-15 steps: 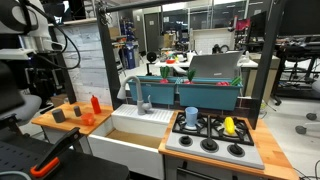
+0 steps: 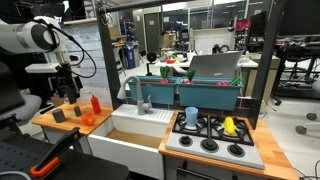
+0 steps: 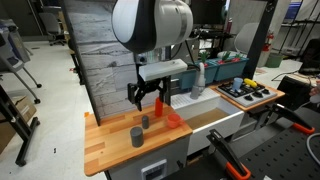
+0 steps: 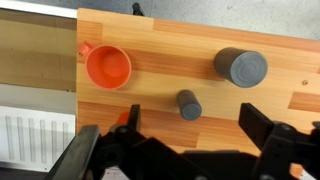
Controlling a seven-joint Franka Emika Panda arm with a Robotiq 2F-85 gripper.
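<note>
My gripper stands open above the wooden counter, its dark fingers well apart and nothing held. In the wrist view, a small dark grey cylinder [image 4: 189, 104] lies in line with the gap between them. Farther up in that view are a larger grey cup [image 4: 241, 67] and an orange-red cup [image 4: 108, 67]. Exterior view 2 has the gripper [image 3: 145, 100] over the small cylinder [image 3: 145, 122], with the grey cup [image 3: 137, 136] nearer the camera and the red cup [image 3: 174, 121] to the right. A red bottle [image 3: 159, 107] stands just behind.
The white sink [image 2: 140, 138] lies right of this counter section. Beyond it, a stove [image 2: 212, 136] carries a blue cup [image 2: 191, 116] and a yellow item [image 2: 230, 126]. Teal bins [image 2: 200, 93] line the back. A white plank wall [image 3: 120, 70] rises behind the objects.
The arm has come down and slightly forward over the left counter, bringing the gripper closer to the objects. The cups, cylinder and bottle appear unmoved.
</note>
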